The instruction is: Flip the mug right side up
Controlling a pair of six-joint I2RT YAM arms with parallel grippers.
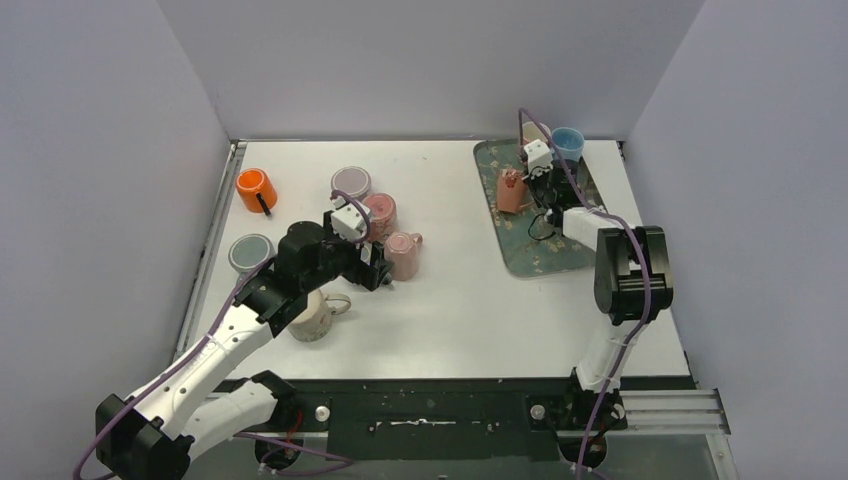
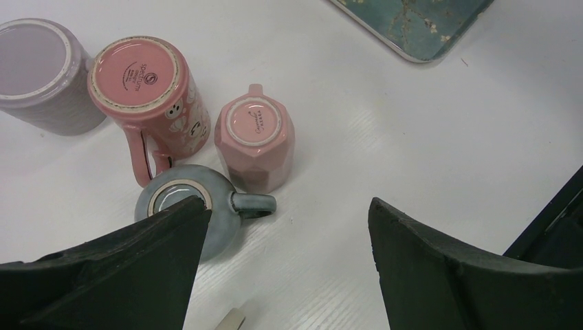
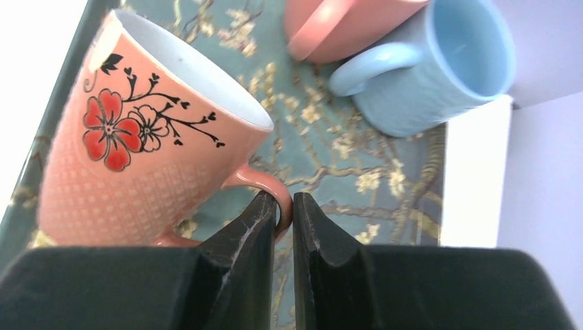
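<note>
A coral mug (image 3: pixel 155 137) with a red flower pattern is on the patterned tray, tilted, its mouth toward the upper right in the right wrist view. My right gripper is at its handle (image 3: pixel 265 180); the fingertips are a narrow gap apart with part of the handle showing in it, and whether they grip it is unclear. Over the left side of the table, my left gripper stands open and holds nothing. Past its fingers are a grey-blue mug (image 2: pixel 223 230), a faceted pink mug (image 2: pixel 258 155) and a taller pink mug (image 2: pixel 155 75), all bottom up.
A blue mug (image 1: pixel 567 141) and another pink mug (image 3: pixel 364 24) stand on the tray (image 1: pixel 525 258) near the back wall. An orange mug (image 1: pixel 256 188) and a cream mug (image 1: pixel 313 322) are at the left. The table's middle is clear.
</note>
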